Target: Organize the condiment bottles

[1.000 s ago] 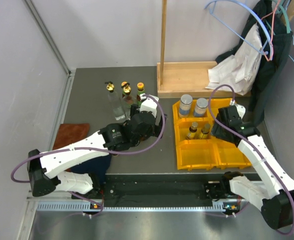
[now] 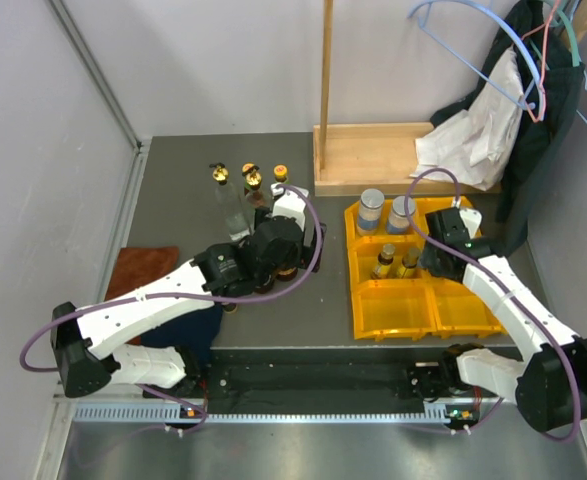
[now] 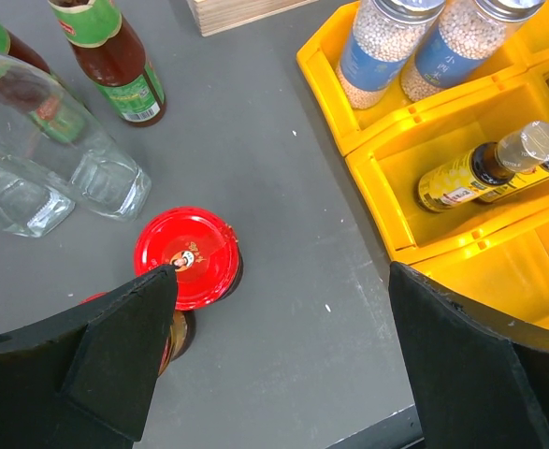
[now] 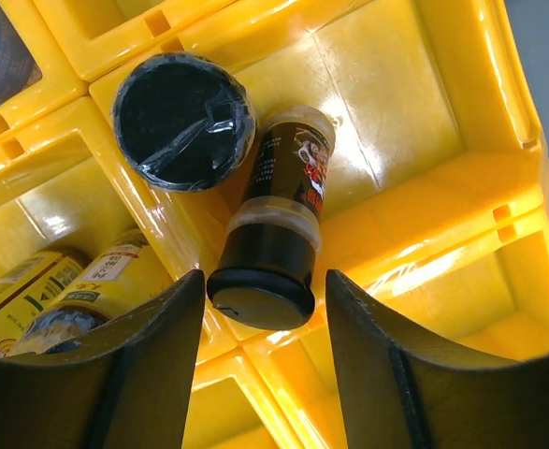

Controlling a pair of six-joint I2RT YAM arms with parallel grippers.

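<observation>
In the right wrist view, a dark-labelled shaker with a black cap [image 4: 261, 281] leans in a yellow compartment beside a second black-lidded jar [image 4: 183, 122]. My right gripper stands open with the leaning cap between its fingertips; contact is not clear. My left gripper is open over bare counter, nothing between its fingers. By its left finger stands a red-lidded jar [image 3: 186, 254], another jar partly hidden below it. Clear glass bottles [image 3: 106, 178] and brown bottles with green labels [image 3: 124, 70] stand at upper left.
The yellow organizer [image 2: 365, 322] holds two white-grain jars [image 2: 370, 210] at the back and two yellow-labelled bottles [image 2: 384, 262] in the middle; its front-left compartment is empty. A wooden stand [image 2: 373, 160] sits behind, cloths [image 2: 143, 270] lie left.
The left gripper has shifted slightly left and toward the back. My right forearm has swung slightly left, its gripper staying over the organizer's right side.
</observation>
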